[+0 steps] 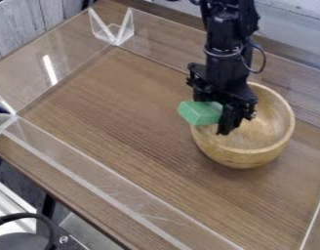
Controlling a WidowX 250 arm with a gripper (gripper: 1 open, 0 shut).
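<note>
The black gripper (221, 103) hangs over the left part of a round wooden bowl (260, 142), shut on a green block (199, 112). The block sticks out to the left of the fingers, above the bowl's left rim. The bowl's inside is partly hidden behind the gripper.
The wooden table (104, 137) is clear to the left of the bowl and in front of it. A clear angular bracket (110, 29) stands at the back left. A back wall lies behind the arm, and black cables are at the bottom left.
</note>
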